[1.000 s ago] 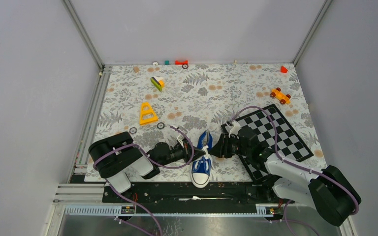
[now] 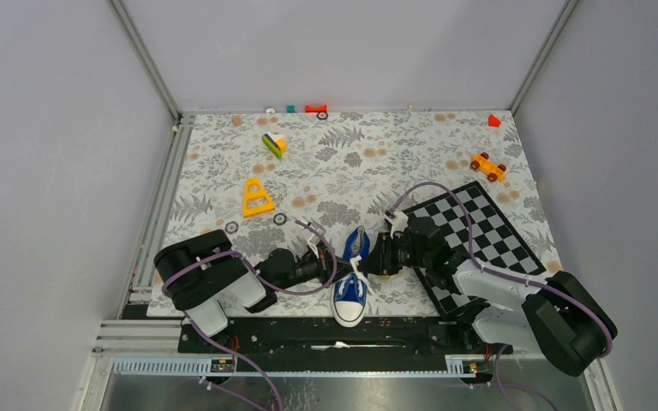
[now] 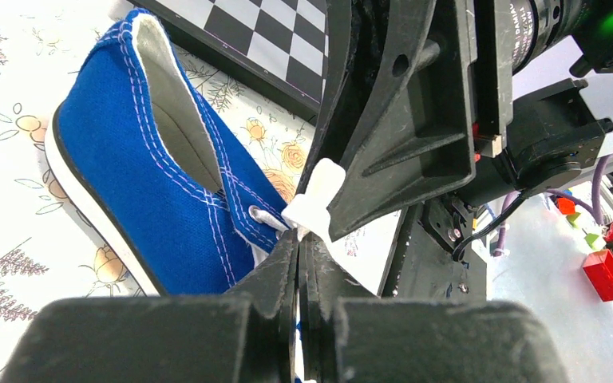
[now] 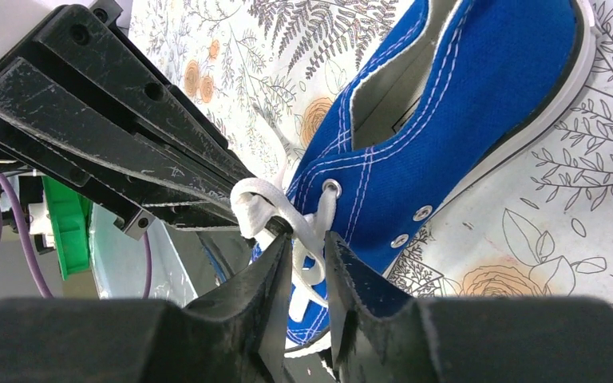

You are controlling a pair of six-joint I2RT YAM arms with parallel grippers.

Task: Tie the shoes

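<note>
A blue canvas shoe with a white toe lies between the arms, its toe towards the front. My left gripper is shut over the shoe's tongue, and the white lace loops around its fingers close to the dark tips. Whether any lace is pinched inside them is hidden. From the other side my right gripper reaches in, its fingers part open, with lace running through the gap between its fingertips. In the left wrist view, lace also shows between the left fingertips and the right fingers.
A black and white checkerboard lies under and behind the right arm. Toward the left is a yellow toy frame, and at the back right a toy car. The cloth behind the shoe is mostly free.
My right gripper has shifted a little to the left, closer to the left fingertips and the lace. A lace end now slants to the right over the shoe. The left arm looks still.
</note>
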